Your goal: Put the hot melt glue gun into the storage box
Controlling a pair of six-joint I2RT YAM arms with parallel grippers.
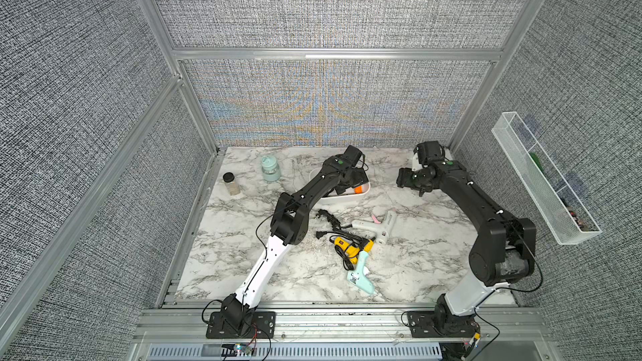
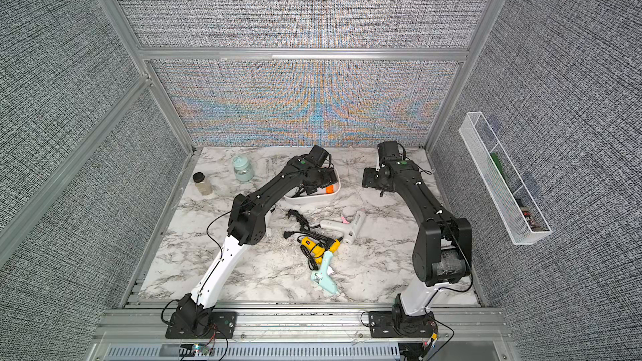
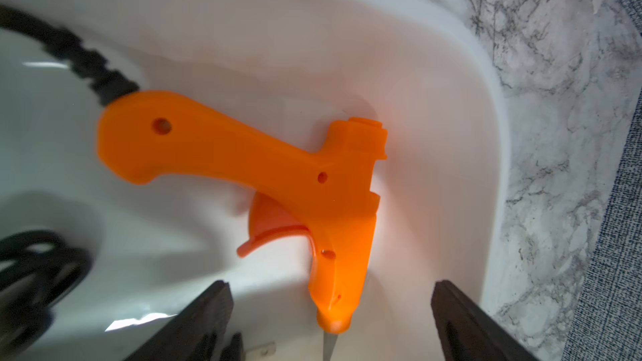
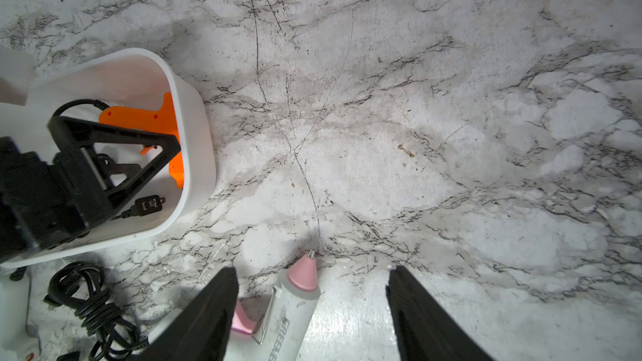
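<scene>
An orange glue gun (image 3: 254, 153) with a black cord lies inside the white storage box (image 1: 344, 196), against its right end. My left gripper is low in the box with its fingers apart, the gun's nozzle between and below them; no grip on it shows. Outside, in front of the box, lie a white glue gun with pink parts (image 1: 374, 226), a yellow one (image 1: 346, 248) and a mint-green one (image 1: 361, 280). My right gripper is apart-fingered and empty above the table right of the box, the white gun (image 4: 287, 324) well below it.
Black cords (image 1: 329, 219) lie between the guns and the box. A mint-lidded jar (image 1: 270, 168) and a black-capped bottle (image 1: 231, 184) stand at the back left. A white mesh basket (image 1: 545, 180) is on the right wall. Table right of the guns is clear.
</scene>
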